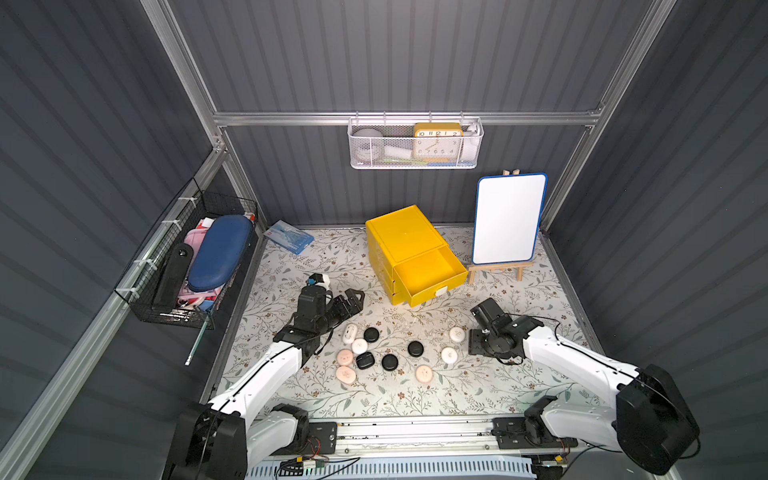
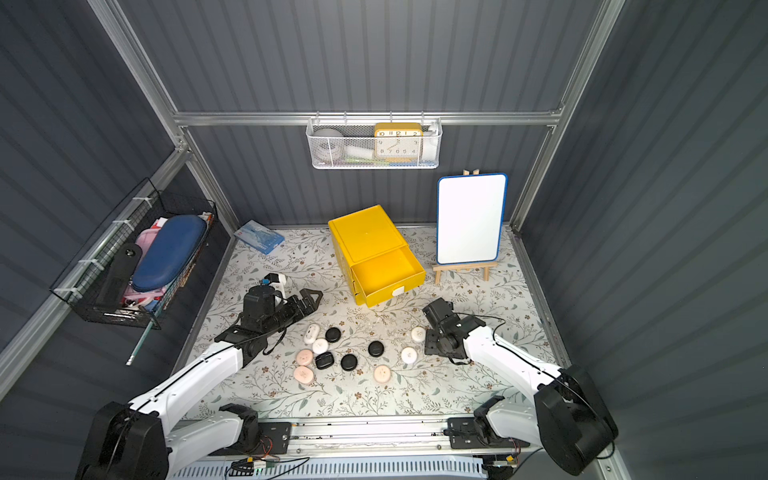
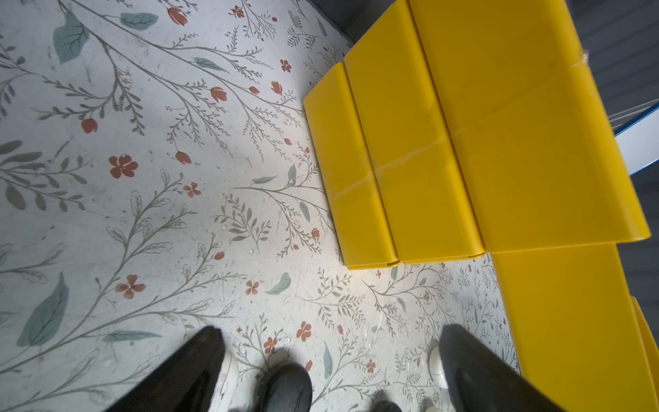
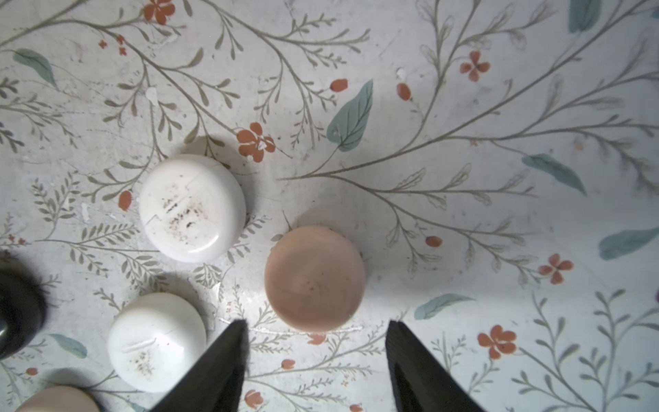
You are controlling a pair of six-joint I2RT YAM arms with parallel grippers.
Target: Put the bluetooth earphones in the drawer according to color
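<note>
A yellow drawer unit (image 1: pixel 404 232) stands at the back centre, one empty drawer (image 1: pixel 432 272) pulled out. Round earphone cases lie scattered before it: black (image 1: pixel 415 349), white (image 1: pixel 449 354), pink (image 1: pixel 345 357). My left gripper (image 1: pixel 352 301) is open above the left cluster, nothing between its fingers, beside the unit's side. My right gripper (image 1: pixel 475 342) hangs low at the right, fingers apart; in the right wrist view a pink case (image 4: pixel 314 278) sits just beyond its fingertips, with two white cases (image 4: pixel 192 206) alongside.
A whiteboard (image 1: pixel 509 220) on an easel stands back right; a blue packet (image 1: pixel 289 237) lies back left. A black wire basket (image 1: pixel 192 264) hangs on the left wall. The table is fairly clear left of the drawer unit.
</note>
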